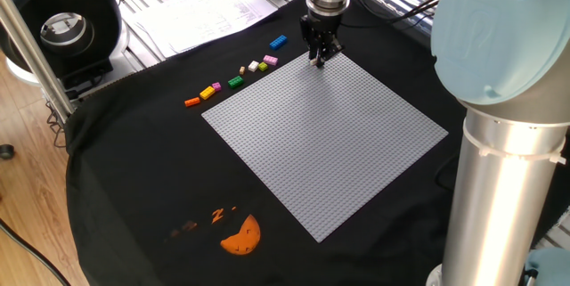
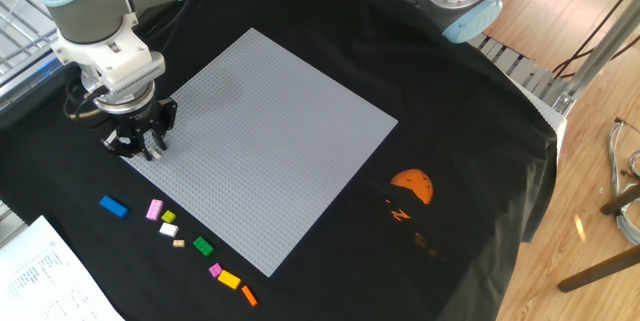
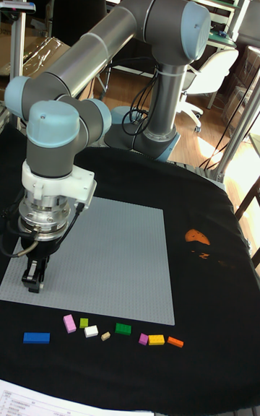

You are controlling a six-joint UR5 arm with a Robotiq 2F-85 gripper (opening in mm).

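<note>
Over one corner of the grey studded baseplate (image 1: 325, 143) my gripper (image 1: 317, 58) points downward, its fingertips close to the surface. In exterior view 2 the gripper (image 2: 153, 151) is at the plate's left corner, with light patches among its dark parts. Exterior view 3 shows the gripper (image 3: 33, 285) side-on at the plate's near left. Whether the fingers are apart or hold something is too small to tell. Beside the plate lie loose bricks: blue (image 2: 114, 206), pink (image 2: 154, 209), lime (image 2: 168, 217), white (image 2: 169, 230), tan (image 2: 179, 243), green (image 2: 203, 246), purple (image 2: 215, 271), yellow (image 2: 229, 279) and orange (image 2: 249, 295).
Black cloth (image 1: 142, 188) covers the table, with an orange print (image 1: 241, 236) on it. Paper sheets (image 1: 200, 14) lie beyond the bricks. The rest of the plate looks bare. In exterior view 3 the arm (image 3: 84, 54) reaches over from the far side.
</note>
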